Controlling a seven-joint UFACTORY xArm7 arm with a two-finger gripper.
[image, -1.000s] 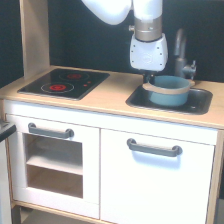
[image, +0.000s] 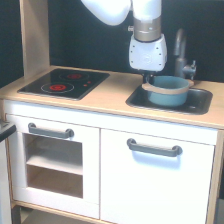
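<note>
A blue pot (image: 168, 93) with a tan rim sits in the dark sink (image: 196, 102) on the right side of the wooden counter. My white gripper (image: 148, 79) points down at the pot's left side. Its small dark fingertips are at or very near the pot's rim. Whether they touch or grip it is too small to tell.
Behind the pot rises a grey faucet (image: 180, 55), close to my arm's right. A black stovetop (image: 65, 83) with red rings lies bare to the left. Below are an open-fronted cabinet (image: 54, 150) and a closed white door (image: 150, 180) with grey handles.
Hardly anything differs. My gripper appears very slightly further left and lower, and the pot remains in the sink.
</note>
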